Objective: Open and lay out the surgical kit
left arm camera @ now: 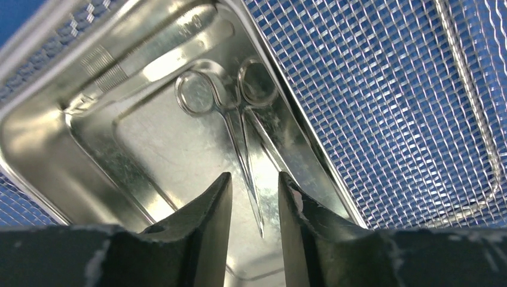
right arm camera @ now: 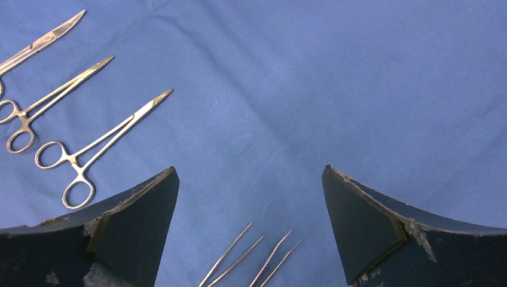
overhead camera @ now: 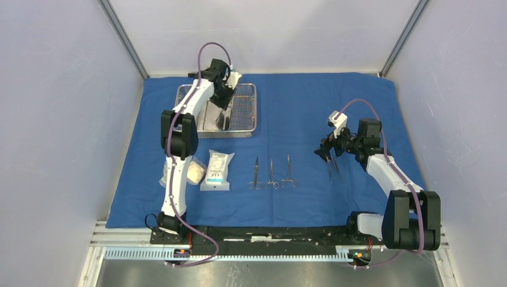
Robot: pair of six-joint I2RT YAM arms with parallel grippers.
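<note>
Inside the metal tray, a ring-handled clamp lies with its tips pointing toward my left gripper. That gripper is part open above the tray, a finger on either side of the clamp's tips and nothing gripped. A flat metal tool lies along the tray's end wall. On the blue cloth, scissors and two clamps lie in a row. Over the cloth at right, my right gripper stands wide open and empty. Two pairs of tweezers lie below it.
A wire mesh basket holds the metal tray. White packages, including a flat packet, lie on the blue cloth below the tray, beside the left arm. The cloth between the tray and my right gripper is clear.
</note>
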